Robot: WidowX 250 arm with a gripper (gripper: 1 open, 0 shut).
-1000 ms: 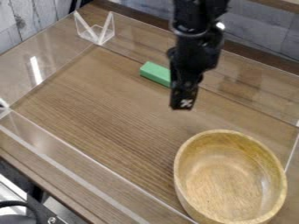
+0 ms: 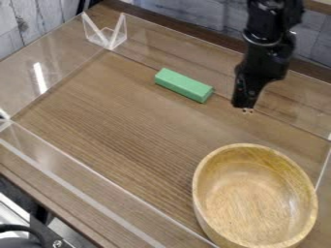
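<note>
My black gripper point(image 2: 246, 99) hangs at the upper right over the wooden table, its fingers small and dark, seemingly shut with nothing visible between them. To its left a green block point(image 2: 184, 85) lies flat on the table, apart from the gripper. A large pale wooden bowl point(image 2: 254, 174) sits at the lower right, below the gripper in the view.
A small clear plastic object point(image 2: 106, 31) stands at the back left. Raised edges border the table at the back and left. The middle and left of the tabletop point(image 2: 110, 145) are otherwise clear.
The gripper has moved back and to the right, from in front of the green block to its right, uncovering more of it. The block and bowl look unmoved.
</note>
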